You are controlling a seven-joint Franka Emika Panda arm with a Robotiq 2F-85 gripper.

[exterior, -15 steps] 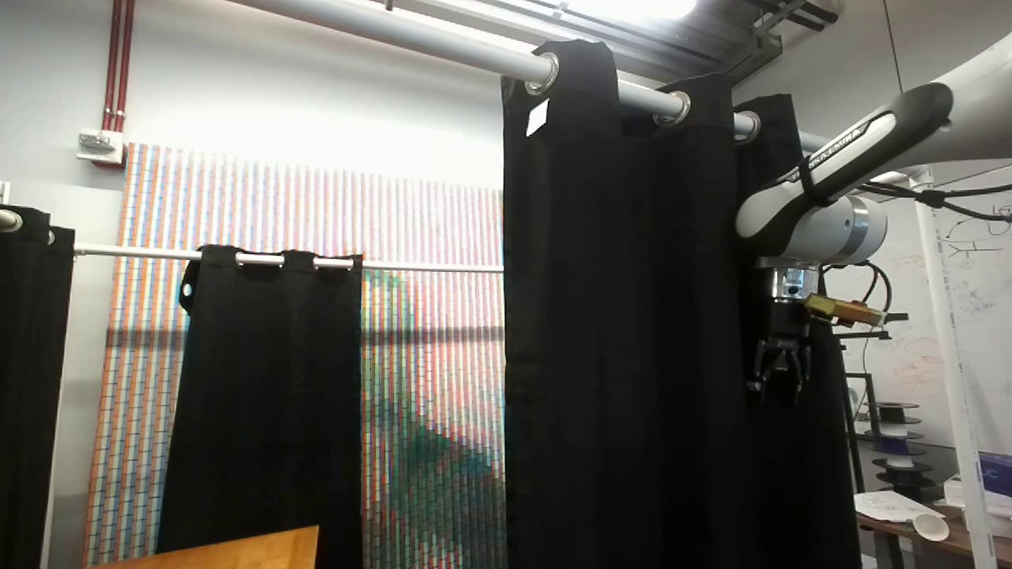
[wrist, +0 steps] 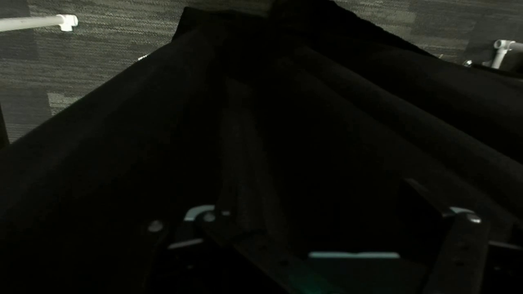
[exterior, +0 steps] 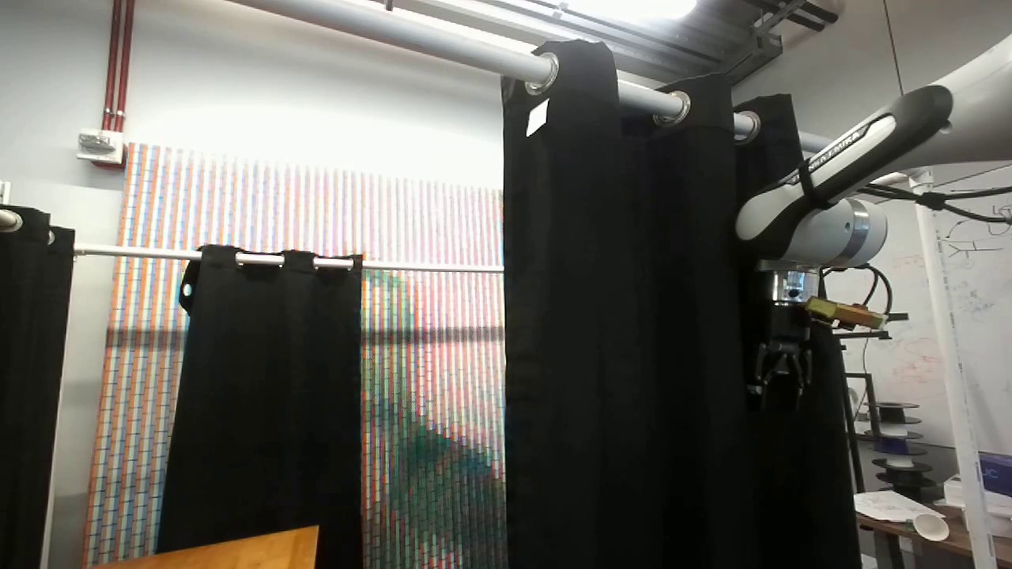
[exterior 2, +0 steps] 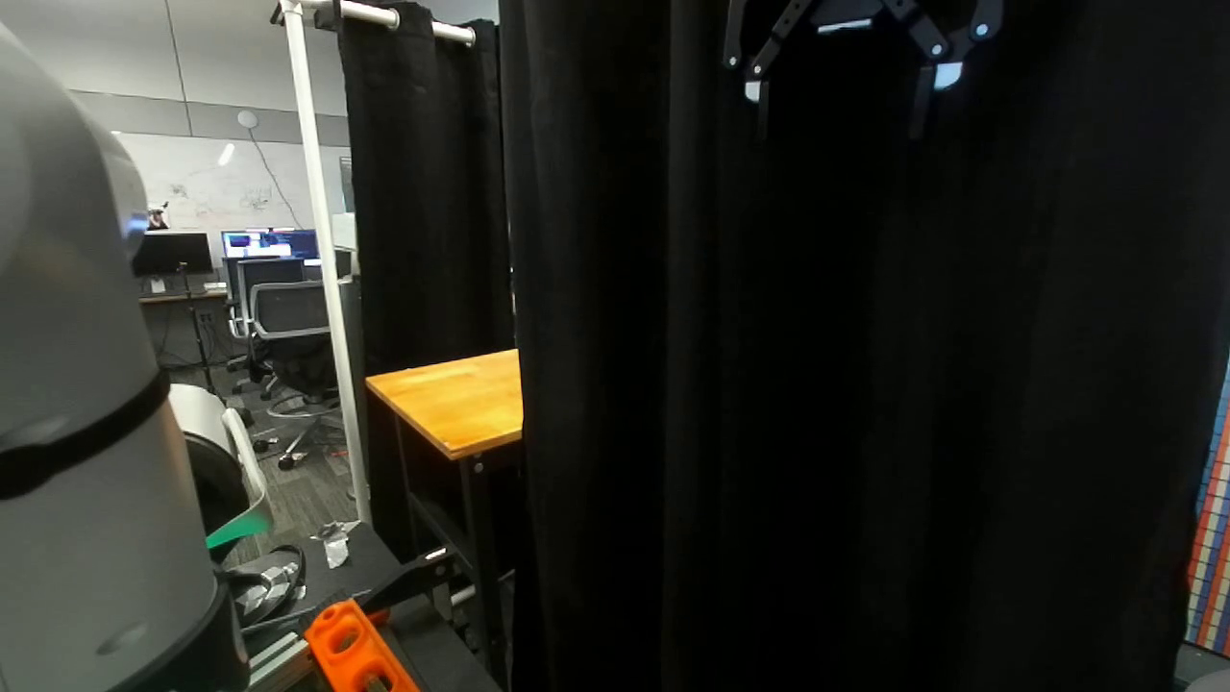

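A long black curtain [exterior: 588,313] hangs in folds by metal rings from a white rod [exterior: 455,47]. My gripper [exterior: 779,389] points down close to the curtain's right part in exterior view 1. Its two fingers stand apart at the top of exterior view 2, where the gripper [exterior 2: 842,115] is open against black cloth. In the wrist view the dark folds of the curtain [wrist: 147,117] run below the gripper. No object shows between the fingers. Whether they touch the cloth I cannot tell, black on black.
A wooden tabletop [exterior 2: 461,398] shows left of the curtain in exterior view 2. An orange part [exterior 2: 357,646] lies near the arm's base. White pipe fittings [wrist: 67,22] rest on the carpet. A second black curtain [exterior: 266,398] hangs farther back, before a striped panel [exterior: 436,379].
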